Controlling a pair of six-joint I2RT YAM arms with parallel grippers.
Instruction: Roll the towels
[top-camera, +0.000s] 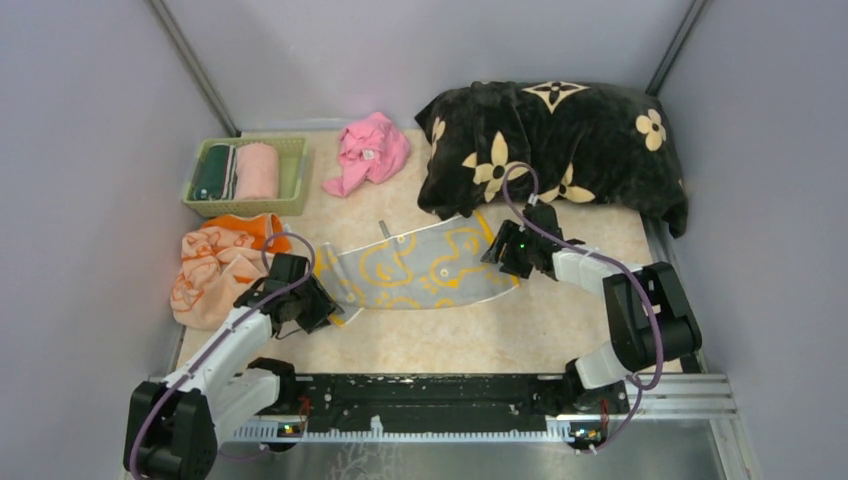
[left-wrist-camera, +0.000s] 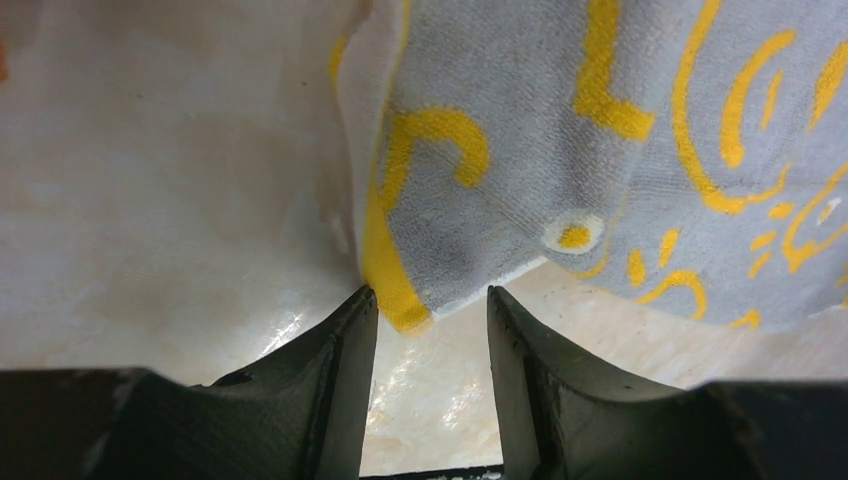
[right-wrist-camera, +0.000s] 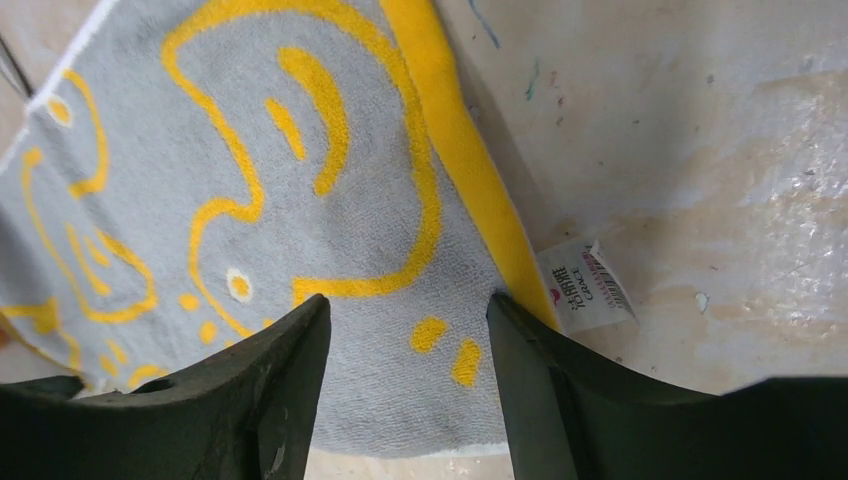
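A grey towel with yellow patterns (top-camera: 430, 266) lies spread across the middle of the table, its left end folded and creased. At that end, my left gripper stands part open, the towel's yellow-edged corner (left-wrist-camera: 398, 285) showing between and just beyond its fingertips. My right gripper is likewise part open over the towel's right end; one finger (right-wrist-camera: 530, 365) comes up to the yellow border, beside a white label (right-wrist-camera: 585, 285). Whether either gripper touches the cloth, I cannot tell.
A green basket (top-camera: 292, 190) holding rolled towels stands back left, an orange towel (top-camera: 215, 265) in front of it. Behind lie a pink towel (top-camera: 372, 150) and a large dark flowered cloth (top-camera: 600, 140). Table space in front of the grey towel is clear.
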